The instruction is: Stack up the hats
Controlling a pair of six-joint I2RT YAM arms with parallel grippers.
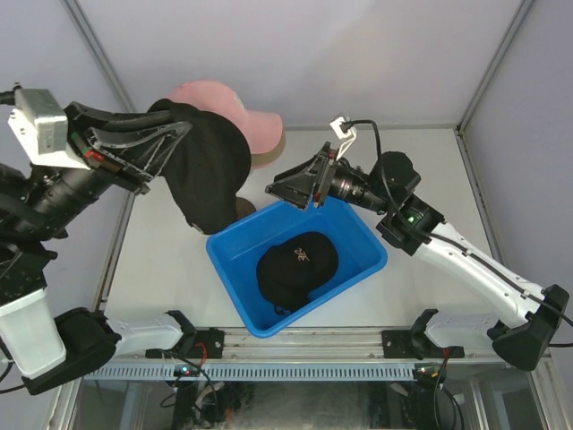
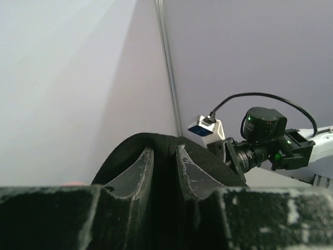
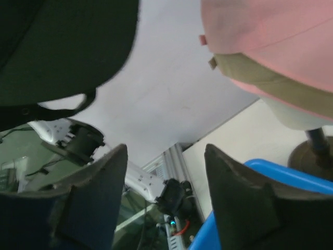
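My left gripper (image 1: 183,130) is shut on a black hat (image 1: 208,170), held up in the air. In the left wrist view the dark cloth of this hat (image 2: 165,139) runs between the fingers. Behind it, partly covered, the pink hat (image 1: 242,116) sits on a stand; in the right wrist view the pink hat (image 3: 270,31) rests on the stand's white top. Another black hat (image 1: 300,264) lies inside the blue bin (image 1: 369,267). My right gripper (image 1: 291,190) is part open above the bin's far rim, with nothing between its fingers.
The stand's round brown base (image 1: 244,207) shows just beyond the bin's left corner. Bare white table (image 1: 430,197) lies to the right of the bin. Walls close in at the back and sides.
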